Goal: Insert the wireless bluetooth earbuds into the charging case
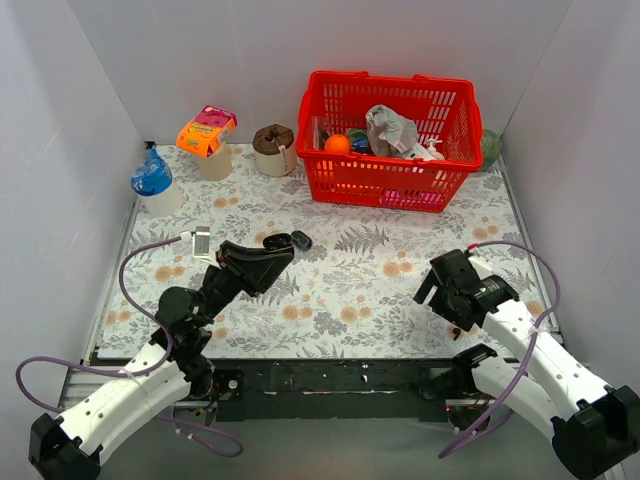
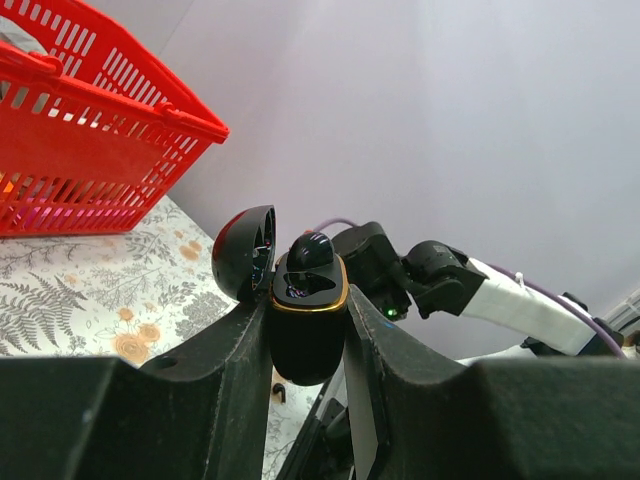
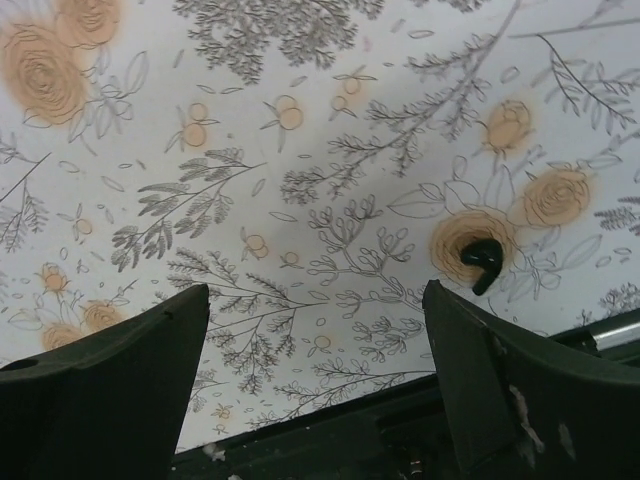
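My left gripper (image 1: 284, 254) is shut on the black charging case (image 2: 308, 345), raised above the table. The case has a gold-edged rim, and its rounded lid (image 2: 243, 254) stands open. A glossy black dome (image 2: 310, 251), apparently an earbud, shows at the case's opening; how deep it sits I cannot tell. A loose black earbud (image 3: 483, 262) lies on the patterned cloth near the table's front edge, its stem toward that edge. Above the table my right gripper is open with nothing between its fingers; the loose earbud appears beyond its right finger (image 3: 500, 370).
A red basket (image 1: 390, 182) full of items stands at the back. A blue-capped bottle (image 1: 155, 180), an orange package (image 1: 207, 130) and a brown-topped container (image 1: 275, 150) line the back left. The middle of the cloth (image 1: 350, 300) is clear.
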